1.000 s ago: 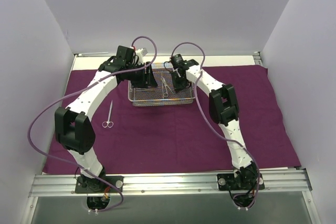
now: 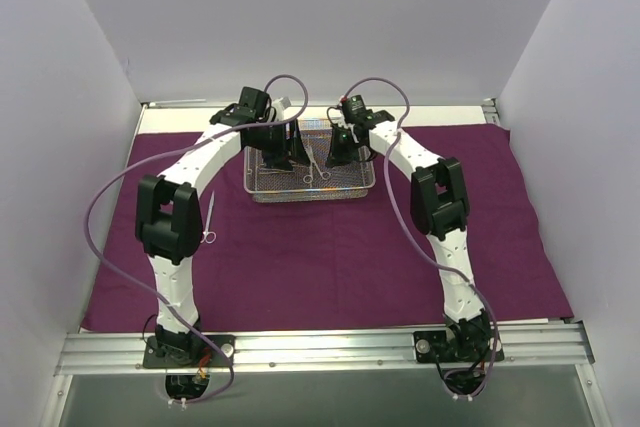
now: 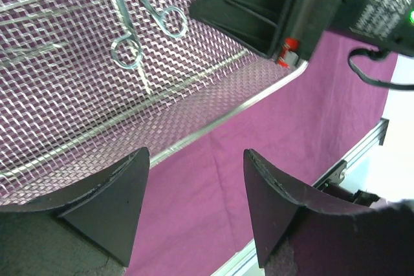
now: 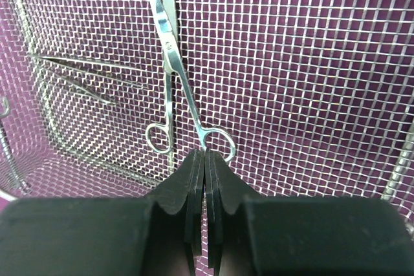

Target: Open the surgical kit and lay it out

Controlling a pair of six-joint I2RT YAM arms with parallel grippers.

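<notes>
A wire mesh basket [image 2: 262, 195] stands on the purple cloth. Inside it lie scissors [image 4: 169, 46] with their two handle rings spread apart, and thin tweezers [image 4: 94, 72] to one side. My right gripper is shut, nothing showing between its fingers. In the right wrist view its tips overlap the edge of one ring; whether they touch cannot be told. Over the basket's left half, my left gripper is open and empty, with the basket's near rim in sight between its fingers. Other scissors [image 2: 210, 215] lie on the cloth left of the basket, partly behind the left arm.
Both grippers are close together over the basket; the right one fills the upper right of the left wrist view. Bare purple cloth [image 2: 330, 272] spreads in front and to the right. A pale strip [image 2: 440, 117] runs along the back edge.
Both arms have shifted right, the left gripper staying over the basket. The rings of the basket scissors now sit farther apart. The left arm now covers part of the scissors on the cloth.
</notes>
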